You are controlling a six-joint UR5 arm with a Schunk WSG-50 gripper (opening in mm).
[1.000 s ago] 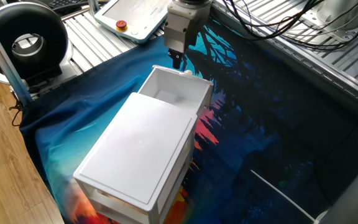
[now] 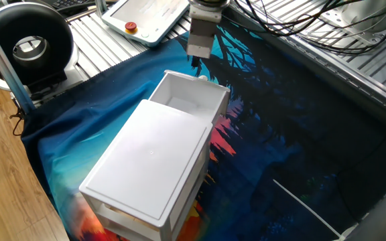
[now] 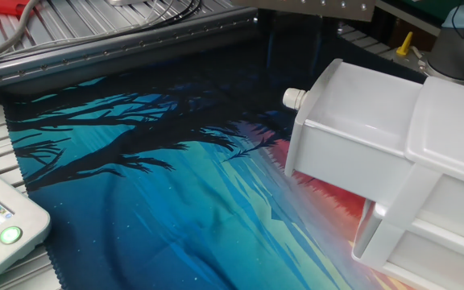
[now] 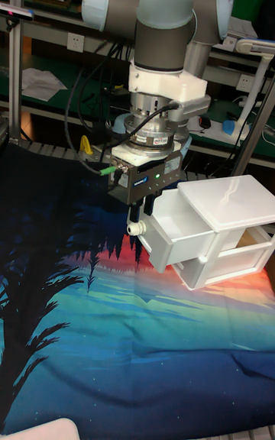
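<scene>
A white drawer unit (image 2: 143, 161) stands on the printed cloth. Its upper drawer (image 2: 187, 95) is pulled out and looks empty. The drawer front carries a round white knob (image 3: 294, 98), also visible as the knob (image 4: 135, 228) in exterior view 3. Just off that front my gripper (image 4: 142, 210) points downward, its fingertips close to the knob. Two dark fingers (image 3: 267, 48) stand apart at the top of exterior view 2, with nothing seen between them. Whether a fingertip touches the knob cannot be told. In exterior view 1 the fingers are mostly lost against the dark cloth.
A teach pendant (image 2: 146, 19) with a red button lies beyond the cloth. A black round object (image 2: 27, 50) stands at the left, and loose cables (image 2: 307, 27) hang at the upper right. The cloth (image 3: 167, 201) in front of the drawer is clear.
In exterior view 1 my gripper has shifted right along the drawer front, toward the knob's side, and its wrist has turned somewhat. The drawer unit has not moved.
</scene>
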